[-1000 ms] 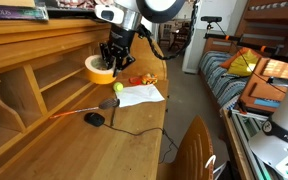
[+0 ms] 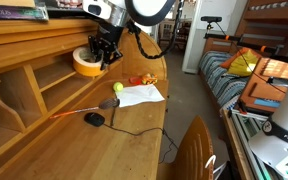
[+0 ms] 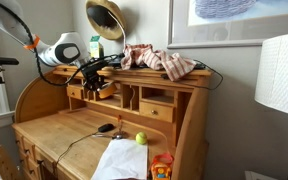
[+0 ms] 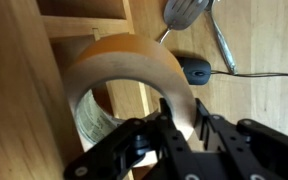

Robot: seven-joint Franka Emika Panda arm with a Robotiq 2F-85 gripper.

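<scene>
A wide roll of orange tape hangs in the air in front of the desk's wooden cubbyholes, well above the desktop. My gripper is shut on the roll's near rim, as the wrist view shows. Through the ring's hollow middle, part of a pale surface and a dark cubby opening are visible. In exterior view 2 the roll shows only partly behind the dark gripper, level with the cubbies.
On the desktop lie a black mouse with its cable, a spatula, a white sheet, a green ball and an orange-red toy. The hutch's top shelf bears books and cloth.
Gripper and tape roll have moved up and toward the left in exterior view 1, closer to the hutch's upper shelf. The roll stays in the gripper. The desktop items have not moved.
</scene>
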